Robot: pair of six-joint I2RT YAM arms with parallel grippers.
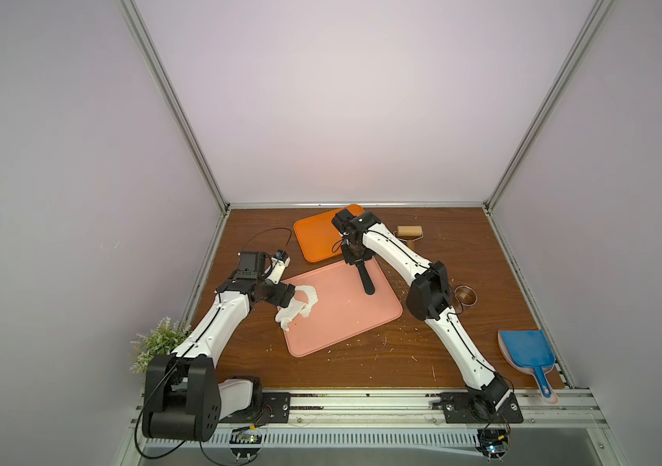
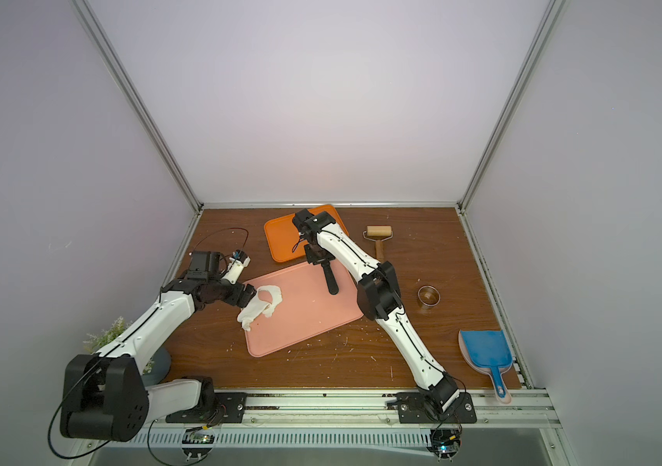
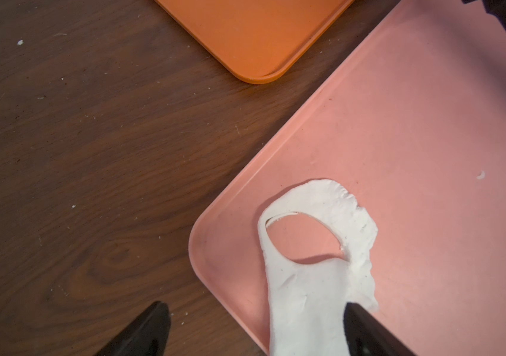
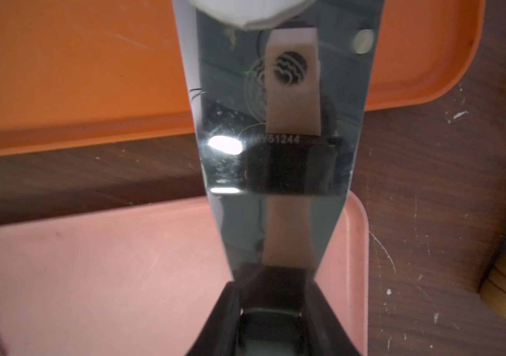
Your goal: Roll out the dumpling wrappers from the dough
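A shiny metal spatula (image 4: 282,166) with a black handle (image 1: 366,279) is gripped by my right gripper, its blade reaching over the orange tray (image 4: 87,77). On the blade's far end lies a round white wrapper (image 4: 250,9), partly cut off by the frame's edge. A sheet of rolled dough (image 3: 309,302) with a round hole in it rests on the left part of the pink tray (image 3: 431,195). Above that dough, my left gripper stands open, nothing between its fingers.
Right of the orange tray lies a rolling pin (image 1: 409,231). A metal ring cutter (image 1: 465,296) sits on the right side of the table, and a blue dustpan (image 1: 529,351) at the front right. The pink tray's middle is clear.
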